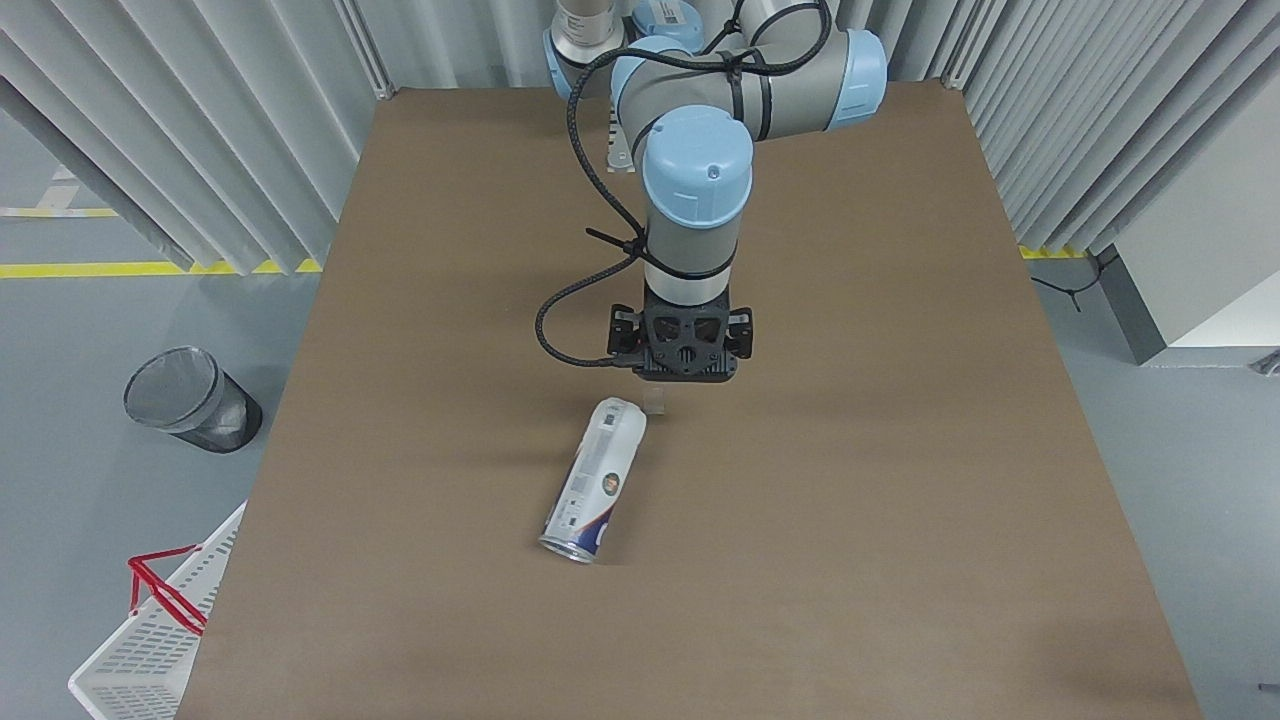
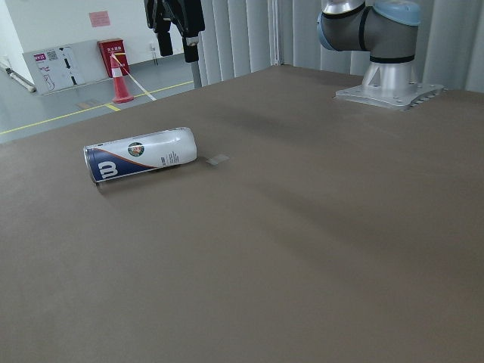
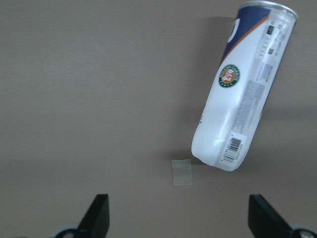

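Observation:
A white and blue tennis ball can (image 1: 594, 480) (image 2: 140, 155) (image 3: 244, 87) lies on its side on the brown table (image 1: 900, 504), just in front of my gripper (image 1: 679, 366) (image 2: 175, 41). In the left view my gripper hangs above the table, and the can is below it. In the wrist view my two black fingers stand wide apart at the bottom edge with nothing between them; the can lies beyond them to the upper right.
A small translucent tape patch (image 2: 218, 159) (image 3: 182, 172) is on the table beside the can's end. The rest of the table is clear. A dark bin (image 1: 192, 400) and a white basket (image 1: 144, 666) stand on the floor off the left edge.

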